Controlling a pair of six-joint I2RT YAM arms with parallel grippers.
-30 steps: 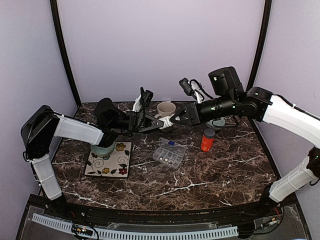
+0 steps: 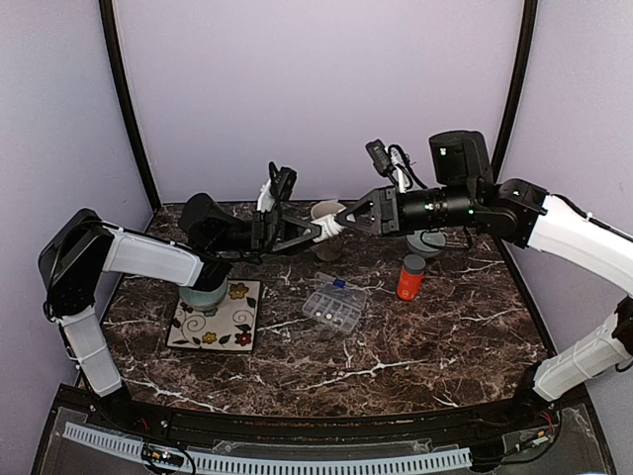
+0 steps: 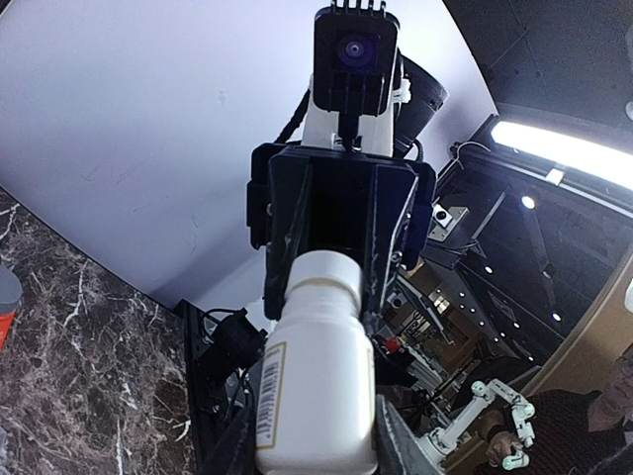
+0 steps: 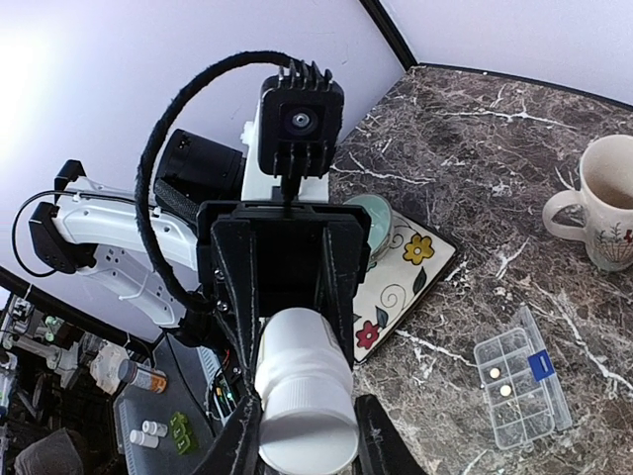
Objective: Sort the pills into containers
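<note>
A white pill bottle (image 3: 316,386) is held in the air, lying roughly sideways between both arms. Around its body my left gripper (image 2: 316,234) is shut, with the barcode label partly visible in the left wrist view. At the other end, the ribbed white cap (image 4: 309,426) sits between the fingers of my right gripper (image 2: 348,220), which is shut on it. The cap appears to be on the bottle's neck. Below, a clear pill organizer (image 4: 519,391) with a blue latch lies open on the table, two pale pills (image 4: 505,390) showing in its compartments.
Behind the grippers stands a mug (image 4: 608,203). An orange bottle with a grey lid (image 2: 410,279) is to the right, near a pale bowl (image 2: 427,243). On the left, a flowered tray (image 2: 213,332) sits under a green bowl (image 2: 204,297). The marble table's front is clear.
My right gripper has turned about the cap and its wrist has shifted slightly right and up. The left arm has barely moved, still around the bottle. The organizer is unmoved.
</note>
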